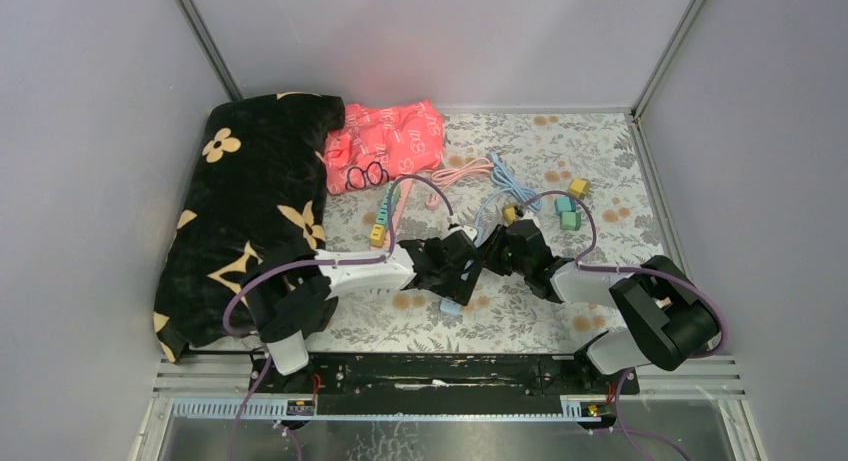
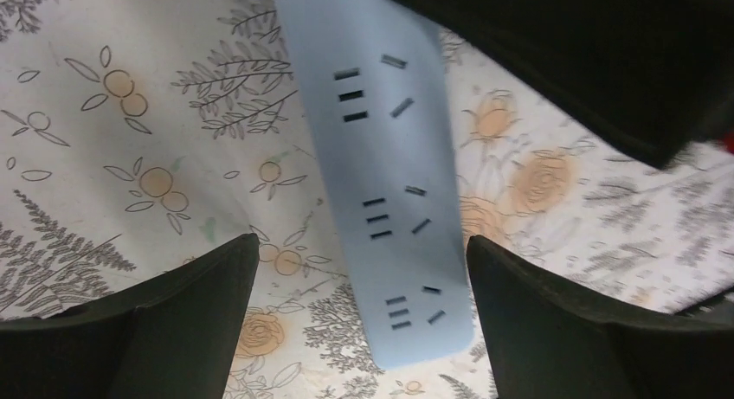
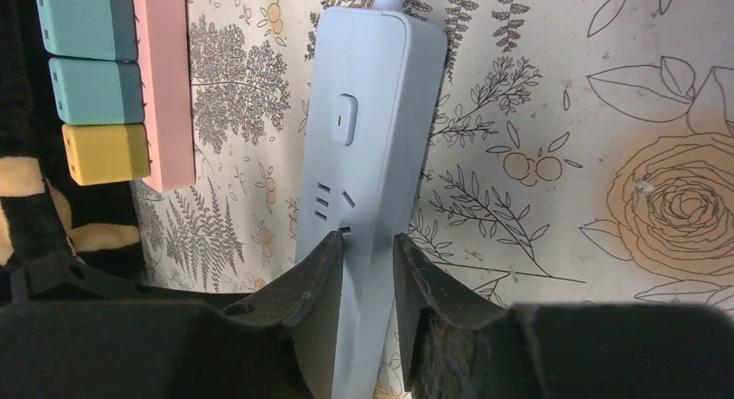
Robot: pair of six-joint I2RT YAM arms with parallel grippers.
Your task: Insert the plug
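A light blue power strip (image 3: pixel 355 113) with a switch and socket slots lies on the patterned cloth. My right gripper is shut on it, one finger at each side. Over the strip's other end hangs my left gripper; its dark fingers (image 2: pixel 173 317) stand wide apart and hold nothing. That end of the strip (image 2: pixel 407 260) shows between and beyond them. In the top view, both grippers cover much of the strip. A pink cord (image 1: pixel 460 171) with its plug end (image 1: pixel 433 202) lies loose on the cloth behind.
A pink strip (image 3: pixel 164 79) stands beside teal and yellow blocks (image 3: pixel 106 153). Blue cord (image 1: pixel 515 186) and several small blocks (image 1: pixel 570 220) lie at the back right. The black cushion (image 1: pixel 240 201) and red cloth (image 1: pixel 400 136) fill the left. The front right cloth is clear.
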